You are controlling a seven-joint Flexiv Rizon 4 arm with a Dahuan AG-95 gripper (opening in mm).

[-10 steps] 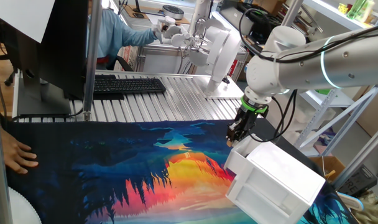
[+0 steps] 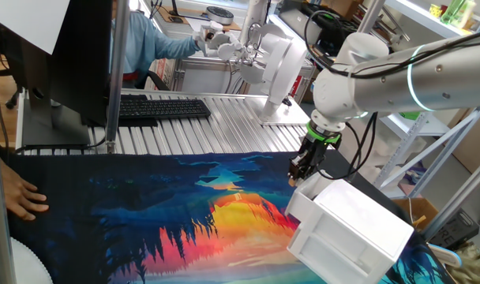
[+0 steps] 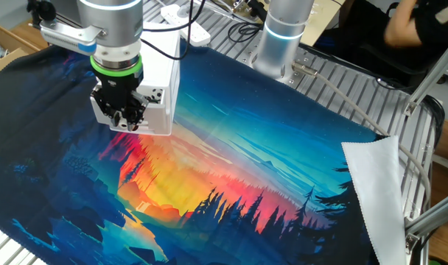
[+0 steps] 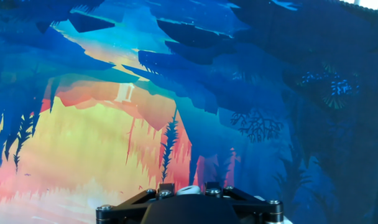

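Observation:
A white drawer box [image 2: 354,225] rests on the printed cloth, its front part with an open-topped tray [image 2: 305,203] facing left in exterior view 1. My black gripper [image 2: 294,178] points down at the edge of that front part. From exterior view 2 the gripper [image 3: 127,125] hides some of the white box [image 3: 159,103]. At the bottom of the wrist view, the gripper has its two fingertips apart, with a small white curved piece [image 4: 188,189] showing between them. Whether the fingers press on this piece cannot be made out.
The dark printed cloth [image 2: 145,205] lies mostly bare left of the box. A person's hand [image 2: 20,196] rests at its left edge. Behind are a keyboard [image 2: 163,108] and a white fan. The cloth is folded over at one edge, showing its white underside.

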